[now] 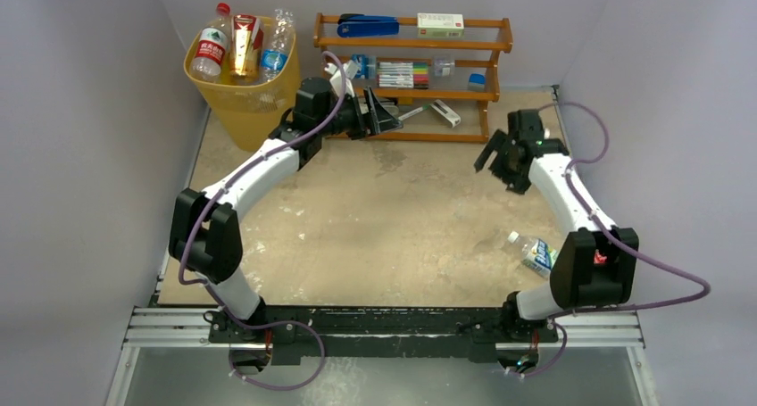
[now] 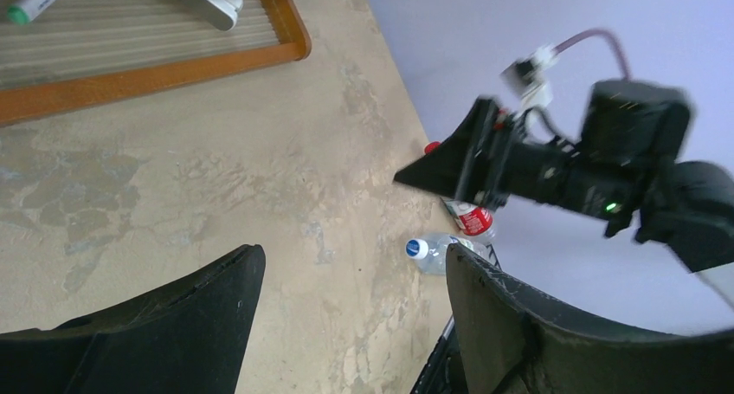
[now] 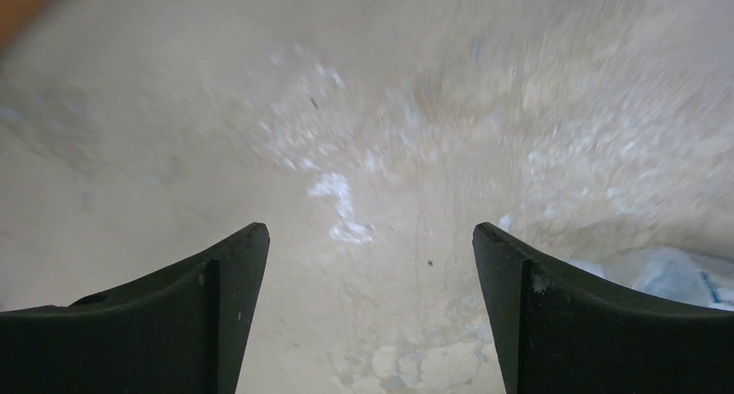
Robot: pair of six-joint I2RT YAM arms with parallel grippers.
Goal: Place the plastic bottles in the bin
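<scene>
The yellow bin (image 1: 241, 111) at back left holds a red-label bottle (image 1: 211, 51), a red-and-gold container (image 1: 245, 47) and a blue-label bottle (image 1: 275, 53). My left gripper (image 1: 379, 111) is open and empty near the rack, right of the bin. My right gripper (image 1: 491, 156) is open over the right side of the table. A clear bottle (image 1: 537, 256) lies at the front right, partly beside the right arm; in the left wrist view it shows as a bottle (image 2: 433, 254) next to a red-label bottle (image 2: 474, 219), partly behind the right gripper.
A wooden rack (image 1: 411, 135) with markers, boxes and small items stands along the back wall. The middle of the table (image 1: 384, 219) is bare. Walls close in the left, back and right sides.
</scene>
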